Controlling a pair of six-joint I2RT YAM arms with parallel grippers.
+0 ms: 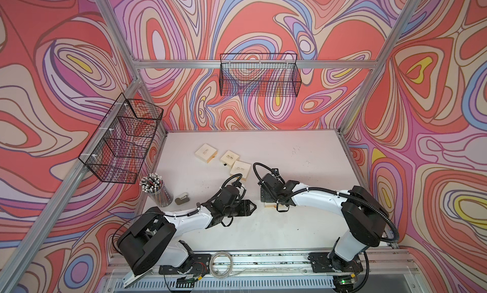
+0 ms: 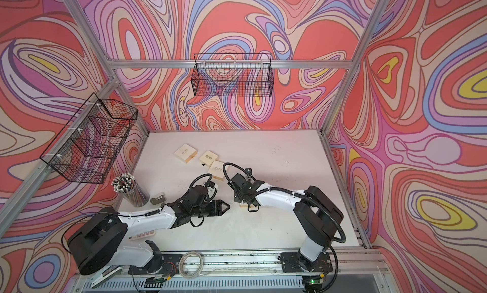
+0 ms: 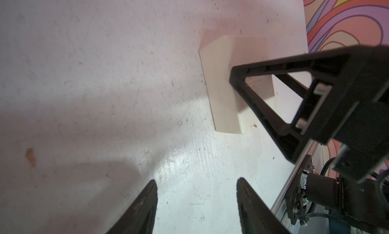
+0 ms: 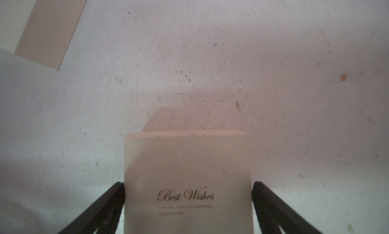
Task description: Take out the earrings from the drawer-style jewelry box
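Note:
A cream jewelry box (image 4: 186, 165) printed "Best Wishes" lies on the white table, its drawer apparently closed. My right gripper stands open over it, one finger to each side of the box in the right wrist view. From the left wrist view, the same box (image 3: 218, 84) shows one plain side, with a right finger (image 3: 263, 67) in front of its top. Left of the box, my left gripper is open above bare table, nothing between its fingers. In the top left view the right arm covers most of the box (image 1: 270, 205). No earrings show.
Several more cream boxes lie behind, including one box (image 1: 240, 169) just beyond the grippers and another box (image 1: 206, 152) farther back. A cup of pencils and a small grey object (image 1: 182, 198) stand at left. The table's right rear is open.

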